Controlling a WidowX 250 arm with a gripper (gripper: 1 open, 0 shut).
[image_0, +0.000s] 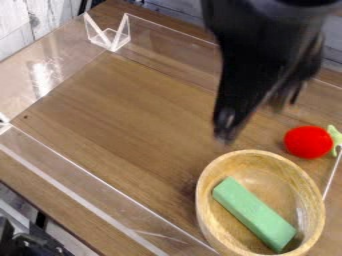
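Note:
A large dark, blurred gripper fills the top middle and right of the camera view, above the table's back part and away from the bowl; whether it is open or shut cannot be told. Below it a light wooden bowl holds a green block lying diagonally. A red round object with a green piece beside it sits behind the bowl on the right.
The wooden floor left of the bowl is clear, bordered by transparent walls. A clear plastic bracket stands at the back left edge.

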